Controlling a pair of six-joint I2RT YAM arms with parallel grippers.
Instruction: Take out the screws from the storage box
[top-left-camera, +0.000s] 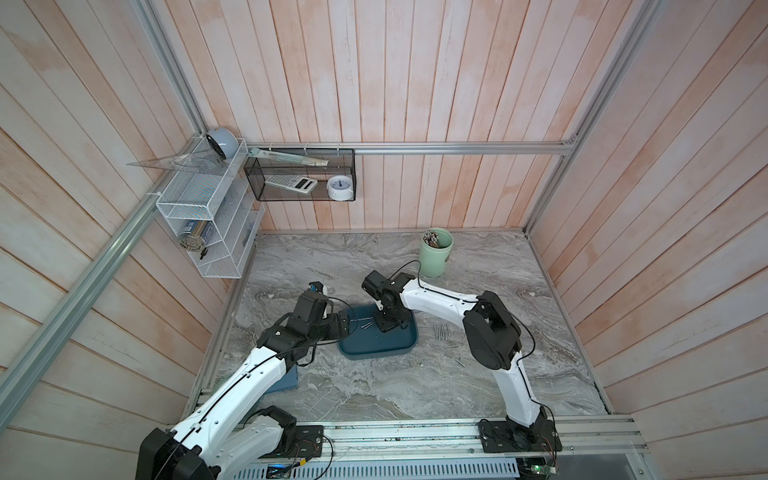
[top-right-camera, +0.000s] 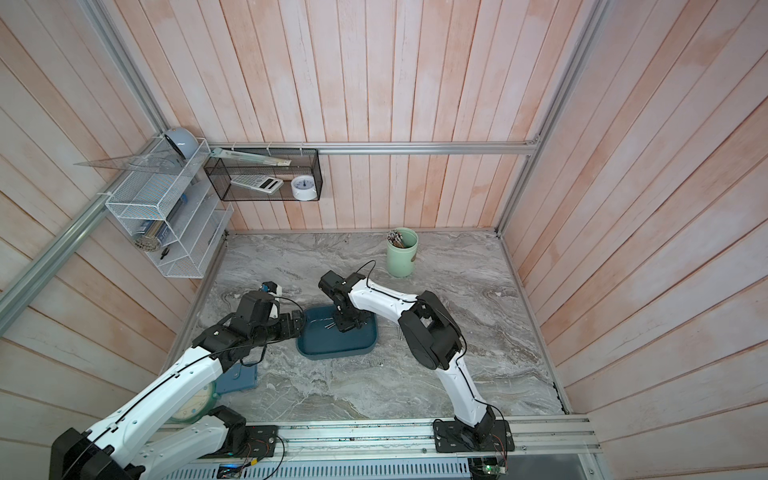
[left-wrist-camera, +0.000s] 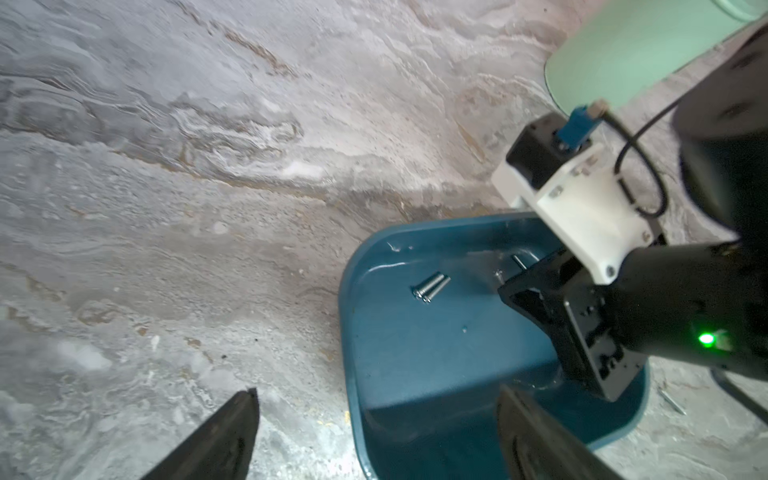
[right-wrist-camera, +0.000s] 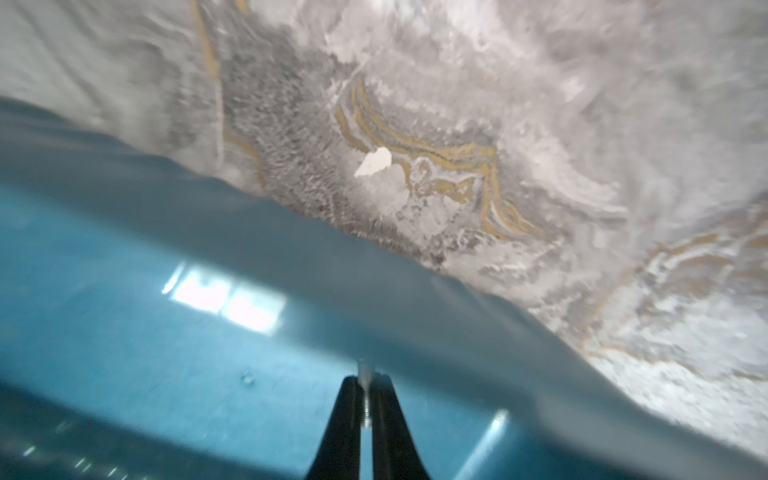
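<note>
A dark blue storage box (top-left-camera: 377, 344) stands open on the marbled table. Two silver screws (left-wrist-camera: 432, 287) lie side by side on its floor, and another screw (left-wrist-camera: 519, 261) shows by the right gripper's fingers in the left wrist view. My right gripper, low inside the box, is shut on a small screw (right-wrist-camera: 366, 374) held at its fingertips. At the box's left side, my left gripper stands open above it, nothing between its fingers.
Several loose screws (top-left-camera: 441, 331) lie on the table right of the box. A green pot (top-left-camera: 435, 257) stands behind. A blue object (top-right-camera: 237, 377) lies at front left. The back-left tabletop (left-wrist-camera: 184, 240) is clear.
</note>
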